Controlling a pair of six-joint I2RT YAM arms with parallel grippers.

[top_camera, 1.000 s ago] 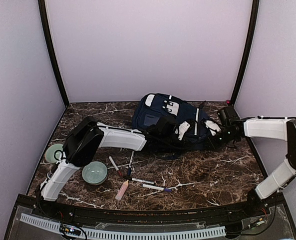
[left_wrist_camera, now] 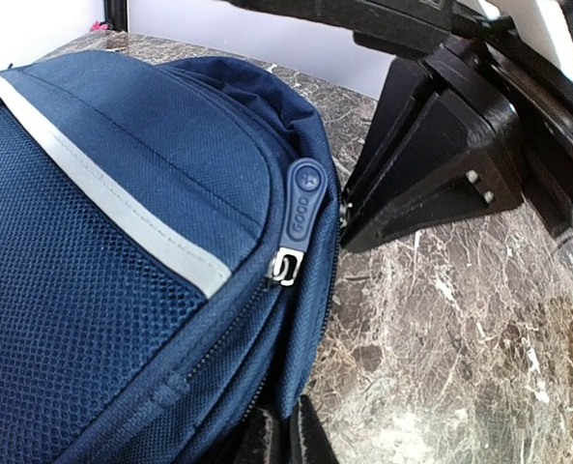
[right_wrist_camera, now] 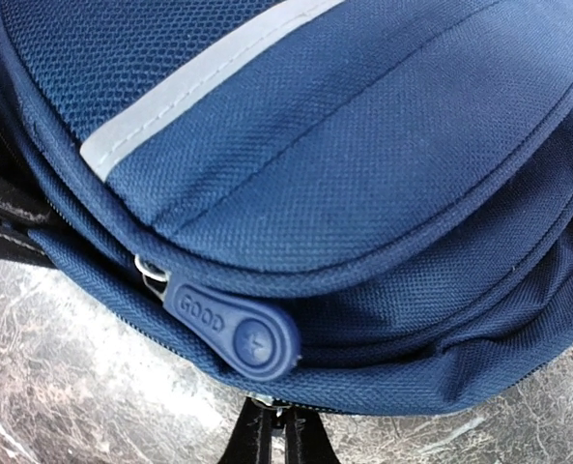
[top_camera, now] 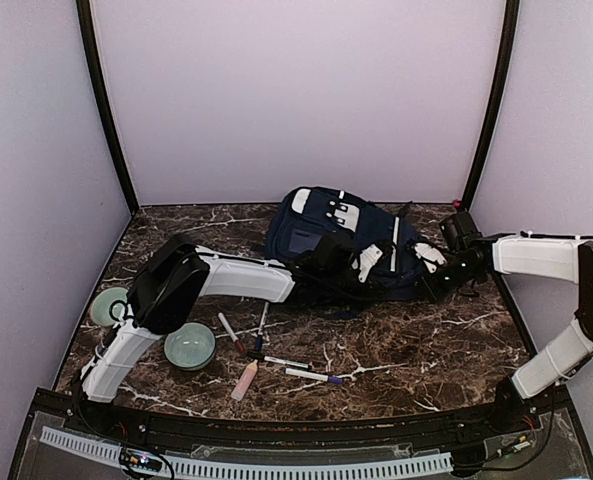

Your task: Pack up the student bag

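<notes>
The dark blue school bag (top_camera: 306, 225) lies at the back of the table. My left gripper is shut on the fabric edge of its opening. At the same edge my right gripper is closed, its fingertips meeting on a small metal zipper slider, mostly hidden under the bag's rim. A rubber zipper pull marked GOOD (right_wrist_camera: 236, 333) hangs just above those fingers, outside them. From the left wrist view, the right gripper's dark fingers (left_wrist_camera: 431, 184) reach to the bag's edge from the right.
Several pens and markers (top_camera: 314, 376), a pink bottle-like item (top_camera: 244, 381) and a green bowl (top_camera: 190, 346) lie in front of the left arm. Another bowl (top_camera: 109, 306) sits at the far left. Bare marble table (top_camera: 426, 345) spreads at the front right.
My left gripper stays at the fabric edge, and the bag is nearly still.
</notes>
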